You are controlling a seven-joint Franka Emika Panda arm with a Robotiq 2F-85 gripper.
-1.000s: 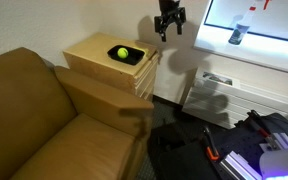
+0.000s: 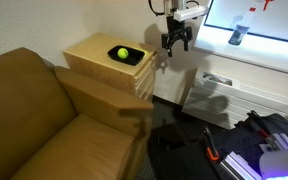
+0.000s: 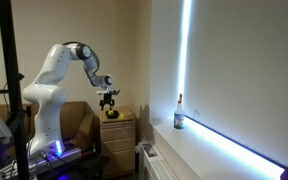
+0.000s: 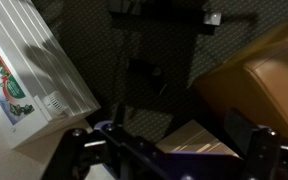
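A yellow-green ball (image 2: 123, 52) sits in a black tray (image 2: 134, 58) on top of the wooden cabinet (image 2: 106, 65). In exterior view 2 the same cabinet (image 3: 117, 138) shows with the dark tray on it. My gripper (image 2: 177, 48) hangs in the air to the right of the cabinet, pointing down, its two fingers apart and nothing visible between them. The wrist view looks down at dark floor, with the gripper's dark fingers along the bottom edge; neither ball nor tray shows there.
A brown sofa (image 2: 59, 125) fills the left front. A clear bottle with a blue label (image 2: 240, 28) stands on the windowsill (image 3: 206, 147). Below the sill is a white heater-like unit (image 2: 239, 103). Dark open floor (image 4: 139, 75) lies under the gripper.
Over the last second my gripper has moved right and come down lower beside the cabinet. The ball, tray and bottle have stayed in place.
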